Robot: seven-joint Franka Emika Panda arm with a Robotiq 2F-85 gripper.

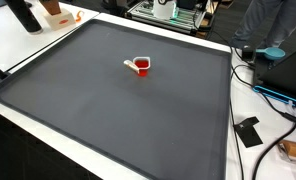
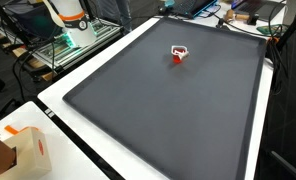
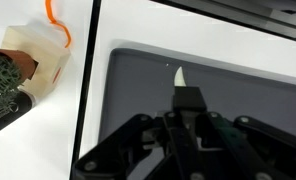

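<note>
In the wrist view my gripper is shut, and a slim whitish pointed piece (image 3: 179,76) sticks out just past its fingertips, apparently held between them. What that piece belongs to is hidden behind the fingers. Neither exterior view shows the gripper. On the dark grey mat (image 1: 118,108) sits a small white-rimmed cup (image 1: 142,62) with red on it, toward the far side. A short pale stick-like part (image 1: 131,66) lies at its left, touching or very close. From the other side, the same cup (image 2: 179,51) appears near the mat's far edge.
A brown plant pot (image 3: 18,66) and a beige block (image 3: 48,58) stand off the mat's corner, with an orange cord (image 3: 54,18) nearby. At the right lies a black square piece (image 1: 248,132) on the white table. Most of the mat is bare.
</note>
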